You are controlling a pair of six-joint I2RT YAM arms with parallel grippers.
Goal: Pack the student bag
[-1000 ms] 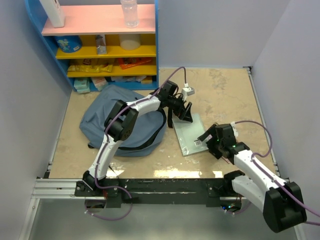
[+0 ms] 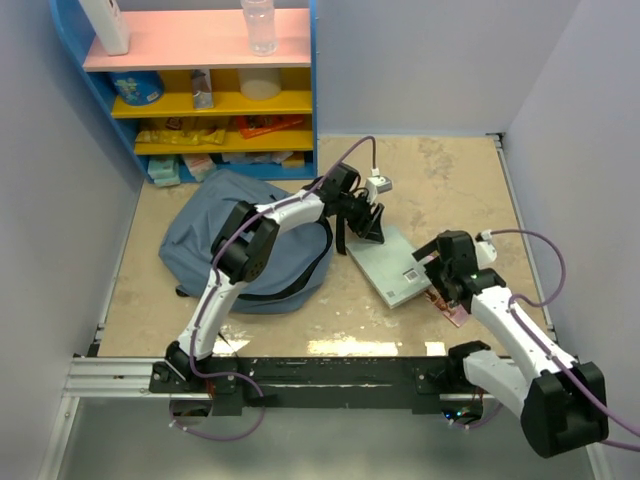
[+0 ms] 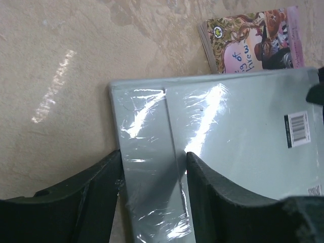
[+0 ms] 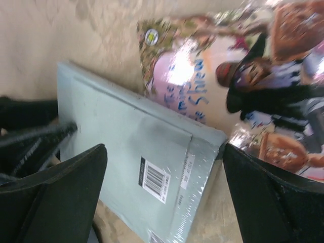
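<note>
A pale, wrapped book [image 2: 388, 268] lies on the floor beside the blue-grey bag [image 2: 200, 240]. My left gripper is shut on the book's far edge, spine between its fingers. At the book's other end my right gripper stands open around a corner of it, just over a colourful printed booklet [image 4: 217, 76]. That booklet [image 3: 250, 38] shows beside the book in the left wrist view too, partly under it in the top view.
A shelf unit [image 2: 200, 100] with bottles and packets stands at the back left. Walls close in on both sides; bare floor [image 2: 450, 180] lies at the back right.
My right gripper has moved up and a little right, and the book's right end has shifted with it toward the booklet. The left gripper has stayed nearly still.
</note>
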